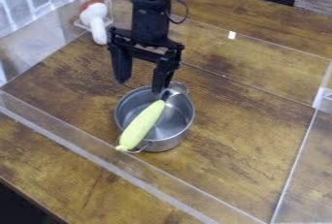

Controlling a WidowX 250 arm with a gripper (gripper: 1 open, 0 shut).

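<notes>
A steel pot (180, 128) with a wire handle stands on the wooden table, a pale green elongated vegetable (142, 127) lying slanted inside it and reaching over the near rim. My black gripper (143, 79) hangs over the table at the pot's far side, its two fingers spread wide and open, with nothing seen between them.
A white object with a reddish part (95, 19) lies at the upper left by the clear barrier. The wooden table (253, 92) is largely clear to the right and at the near left.
</notes>
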